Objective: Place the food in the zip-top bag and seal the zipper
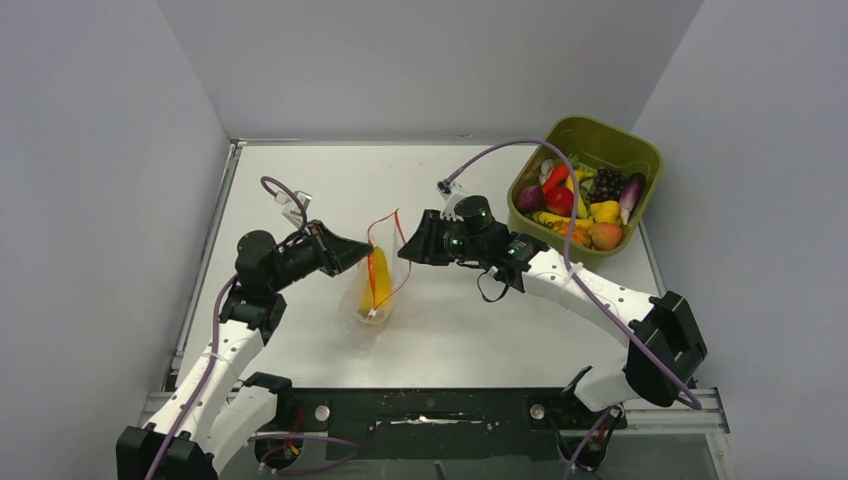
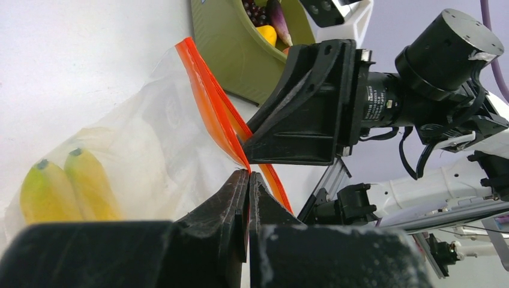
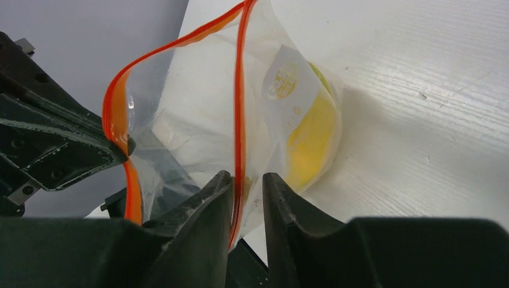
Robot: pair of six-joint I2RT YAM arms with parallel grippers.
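A clear zip top bag (image 2: 153, 120) with orange zipper edges stands on the white table, its mouth spread apart. Yellow food, looking like bananas (image 2: 51, 192), lies low inside it. My left gripper (image 1: 369, 248) is shut on one orange edge, a thin strip pinched at its fingertips in the left wrist view. Across the mouth, my right gripper is part open. The opposite orange edge (image 3: 239, 114) runs down between its fingers, close against the left one, with a gap beside the right one.
A green bin (image 1: 583, 130) full of fruit and vegetables stands at the back right, behind the right arm. Bare table (image 1: 470, 345) lies in front of the bag and to its right. Grey walls close in the sides and back.
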